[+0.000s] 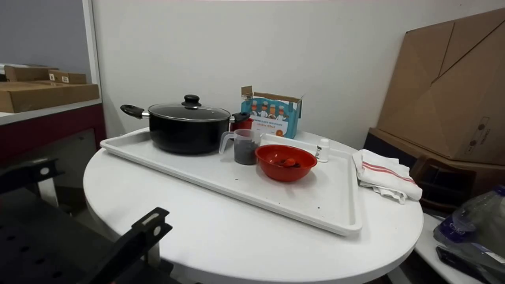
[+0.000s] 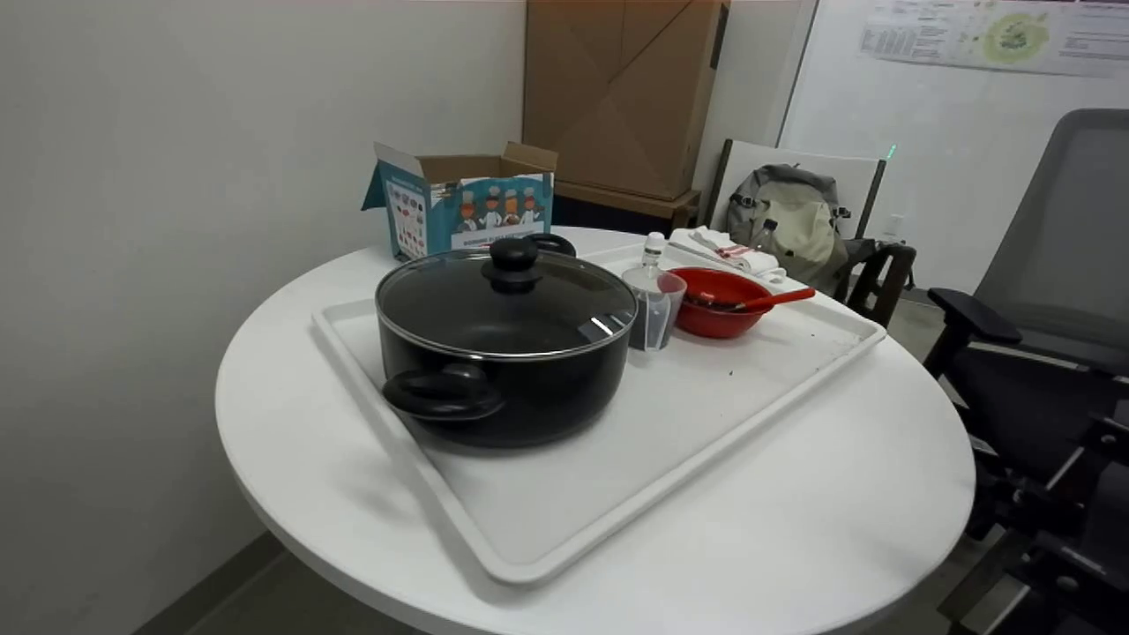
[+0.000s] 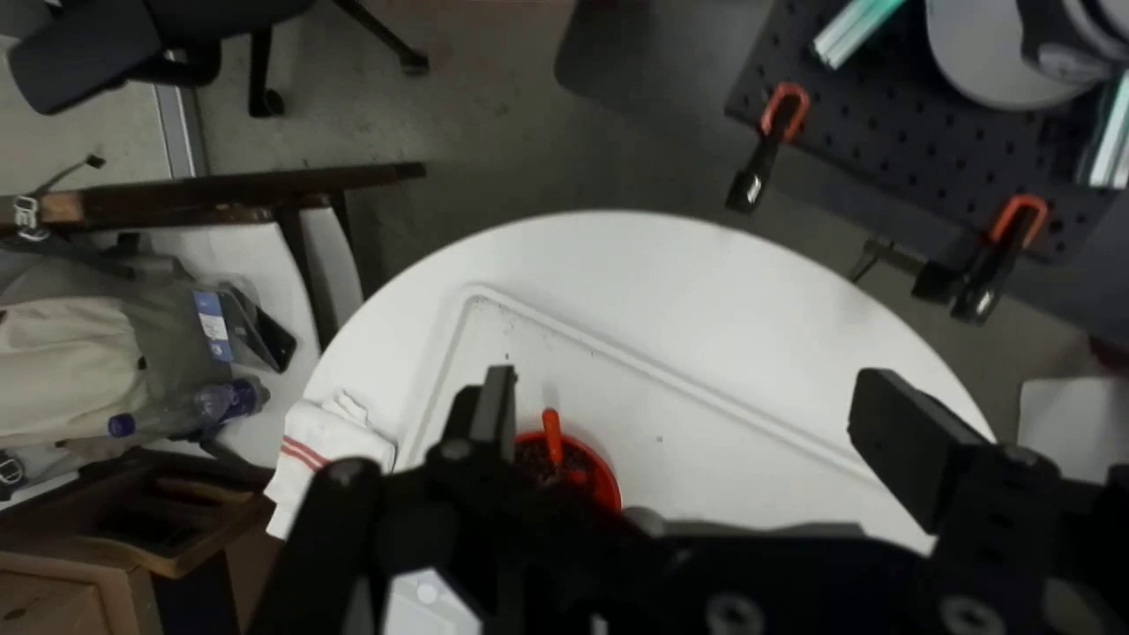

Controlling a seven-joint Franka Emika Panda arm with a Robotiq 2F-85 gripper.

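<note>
In the wrist view my gripper is open, its black fingers spread wide over the table with nothing held between them. Neither exterior view takes in the arm. A black pot with a glass lid on it stands at one end of a white tray. Beside it is a clear measuring cup with dark contents. Close to the cup sits a red bowl holding dark bits and a red-handled utensil. A small white-capped bottle stands behind the bowl.
A folded white towel with red stripes lies just off the tray's end. An opened blue box stands behind the tray, near the wall. The table's near side is bare. Part of a red object shows behind the pot.
</note>
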